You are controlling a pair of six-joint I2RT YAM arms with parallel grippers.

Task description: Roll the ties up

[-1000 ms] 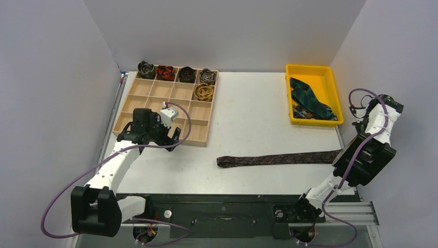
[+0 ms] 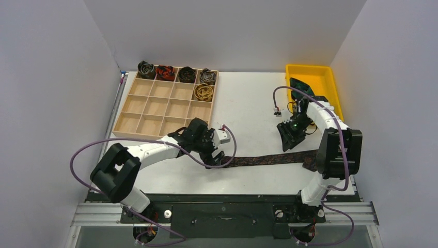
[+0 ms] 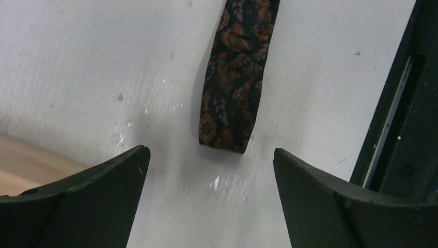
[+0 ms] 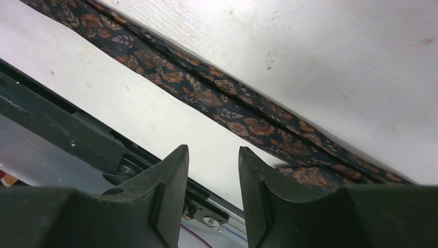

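Note:
A dark tie with a brown floral pattern (image 2: 263, 160) stretches left to right across the front of the white table. Its left end (image 3: 224, 135) lies flat, ahead of and between the spread fingers of my left gripper, which stands open and holds nothing. Above and behind the tie's right part, my right gripper has its fingers apart, only the table and the dark front edge showing between them. In the right wrist view the tie (image 4: 206, 88) runs diagonally with a lengthwise fold, and a folded-back piece (image 4: 315, 176) shows at lower right.
A wooden compartment tray (image 2: 210, 118) at the left back holds several rolled ties along its back and right side. The yellow bin (image 2: 330, 85) at the right back contains a green tie (image 2: 299, 85). Clear table lies between tray and bin.
My left arm has swung right and forward from the tray to the tie's left end. The right arm has come in leftward from the right wall. The tie's right end now shows a folded-over piece.

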